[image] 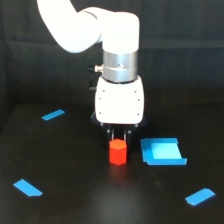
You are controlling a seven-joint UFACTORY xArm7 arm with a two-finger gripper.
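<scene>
A small red block [117, 152] stands on the black table, directly below the white arm's gripper [118, 132]. The fingers are low at the top of the block and closer together, partly hidden by it; whether they grip it is unclear. To the right lies a light blue square [164, 151] outlined in blue tape.
Short blue tape strips lie at the left back [53, 114], left front [27, 188] and right front [200, 196]. The table around them is otherwise clear. A dark backdrop stands behind.
</scene>
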